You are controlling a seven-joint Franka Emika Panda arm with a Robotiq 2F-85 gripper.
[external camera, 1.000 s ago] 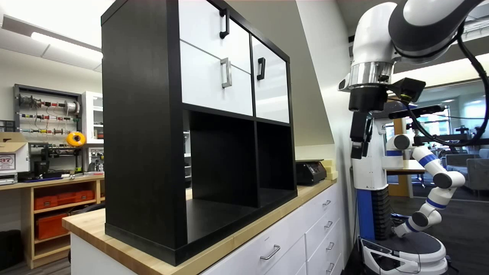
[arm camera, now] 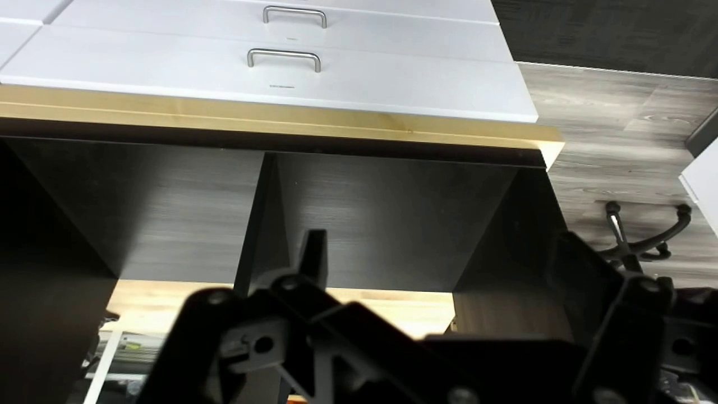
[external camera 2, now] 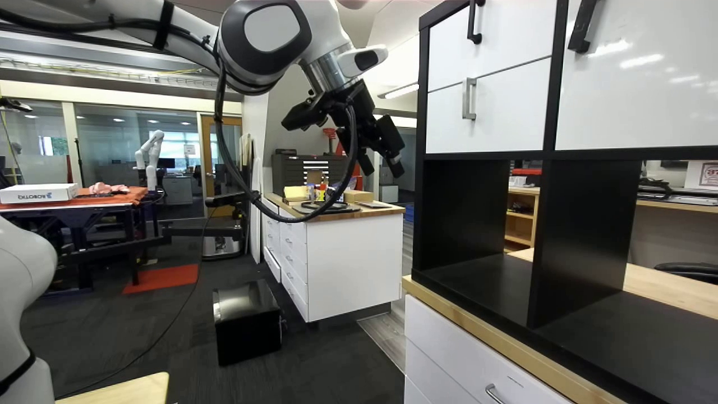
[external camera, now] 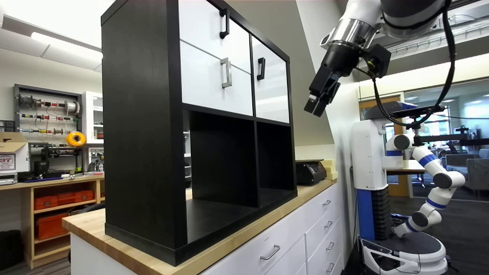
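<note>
My gripper (external camera 2: 381, 165) hangs in the air in front of the black cabinet (external camera: 140, 119), tilted down and toward it. In the wrist view its dark fingers (arm camera: 314, 252) stand wide apart, so it is open, with nothing between them. Two white drawers, one over the other, and a white door (external camera: 273, 98) fill the cabinet's upper half, all closed. The lower drawer (external camera: 197, 80) has a silver handle (external camera: 226, 73); the upper drawer (external camera: 197, 25) and the door have black handles. Both lower compartments look empty. No contact shows between gripper and cabinet.
Under the cabinet runs a wooden countertop (external camera: 229, 240) with white drawers (external camera: 293, 238) below. A dark device (external camera: 311, 172) stands beyond the cabinet's far end. A black box (external camera 2: 247, 323) rests on the floor. A loose cable (external camera 2: 222, 134) loops off the arm. Both compartments offer free room.
The arm has swung left in exterior view 1, toward the cabinet, and a little higher. The gripper went from pointing nearly straight down to leaning. Cabinet, drawers and door look the same.
</note>
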